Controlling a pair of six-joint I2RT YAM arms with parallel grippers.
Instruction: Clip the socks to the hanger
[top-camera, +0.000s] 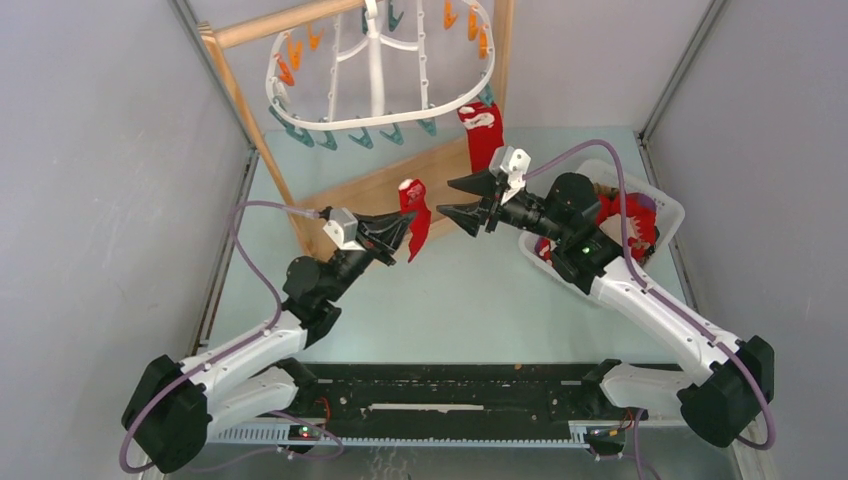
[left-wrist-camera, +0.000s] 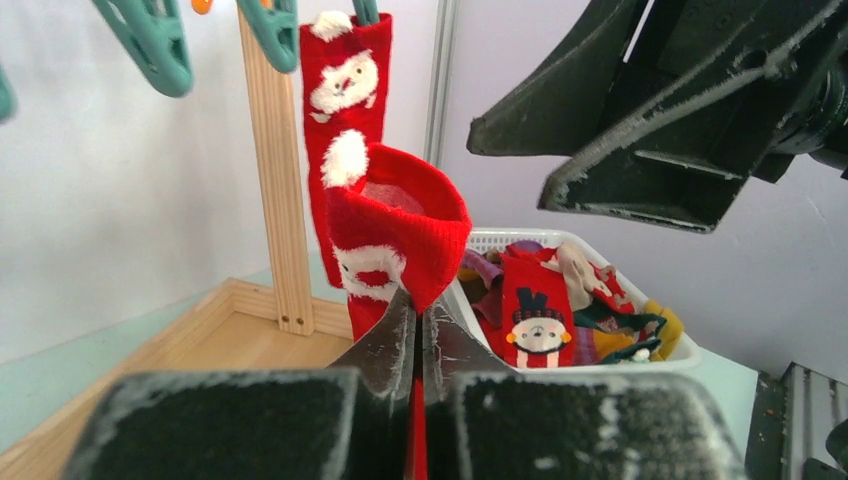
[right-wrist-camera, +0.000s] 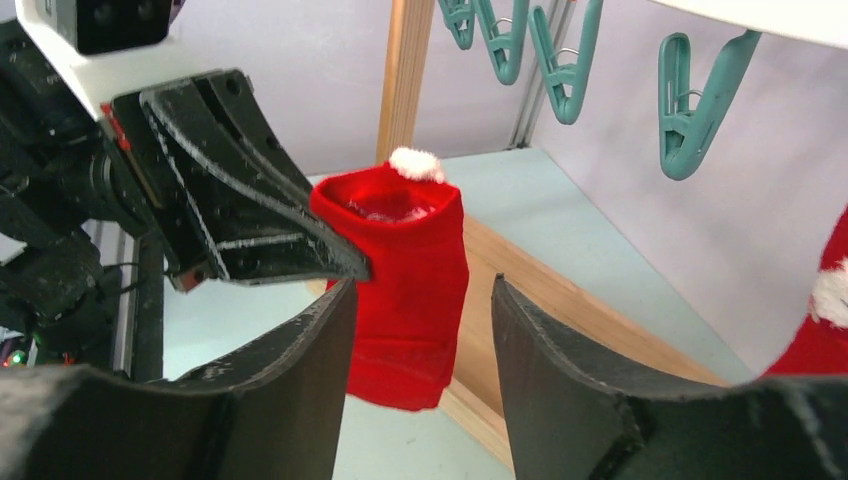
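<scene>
A red sock (left-wrist-camera: 405, 225) with a white-bearded face hangs from my left gripper (top-camera: 412, 220), which is shut on its edge below the open cuff. In the right wrist view that sock (right-wrist-camera: 420, 290) appears between and beyond my right fingers, apart from them. My right gripper (top-camera: 442, 196) is open and empty, to the right of the sock. A second red sock (top-camera: 482, 140) hangs from a clip at the hanger's right end. The white oval hanger (top-camera: 340, 124) carries teal clips (right-wrist-camera: 695, 105) along its front and orange clips (top-camera: 295, 52) at the sides.
A white basket (top-camera: 672, 205) of several socks stands on the right behind my right arm. The wooden stand (top-camera: 235, 90) holds up the hanger, its base under the held sock. The table's front middle is clear.
</scene>
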